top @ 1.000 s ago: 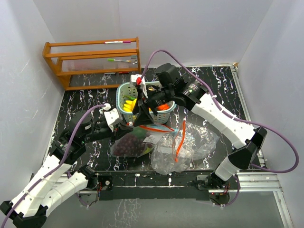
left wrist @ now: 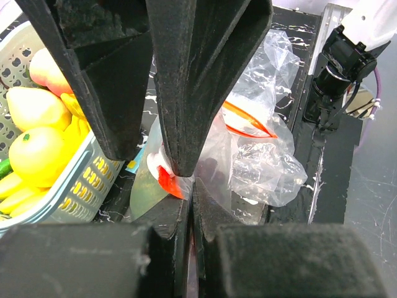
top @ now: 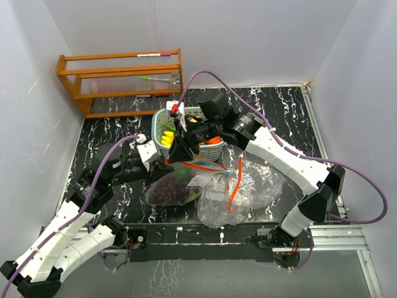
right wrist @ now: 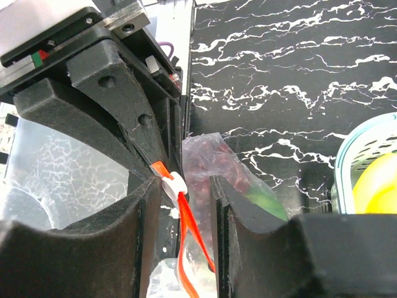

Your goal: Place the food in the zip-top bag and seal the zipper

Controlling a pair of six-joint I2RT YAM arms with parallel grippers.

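Note:
A zip bag (top: 170,189) holding dark grapes and something greenish lies below the basket. My left gripper is shut at the bag's upper corner, by the white slider (right wrist: 177,185) and orange zipper (right wrist: 189,230). My right gripper hovers just over that same corner, its fingers part open either side of the zipper in its wrist view. More clear bags (top: 248,192) with orange zips lie to the right.
The basket (top: 161,118) of fruit and vegetables stands behind the bag. A wooden rack (top: 124,68) is at the back left. The table (top: 285,105) is clear at back right.
My right gripper has moved a little left and down toward the left gripper and the bag's corner. The left arm is nearly still.

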